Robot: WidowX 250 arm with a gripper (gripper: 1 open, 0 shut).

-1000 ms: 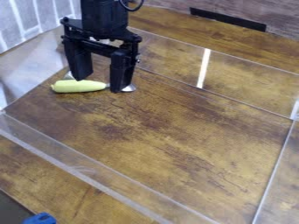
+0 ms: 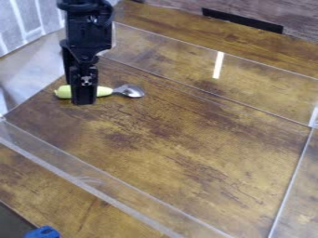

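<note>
My black gripper [image 2: 85,85] hangs at the upper left, turned so that its fingers line up along the view, over a pale yellow-green elongated object [image 2: 69,92]. The gripper hides part of that object. Just right of it lies a silver spoon-like piece [image 2: 130,91] on the wooden surface. The detail of what sits between the fingers cannot be made out.
The wooden floor [image 2: 187,149] inside low clear walls is mostly free in the middle and right. A blue object [image 2: 43,231] sits outside at the bottom left corner.
My gripper has turned about its vertical axis and moved left, over the pale elongated object, which looks unmoved.
</note>
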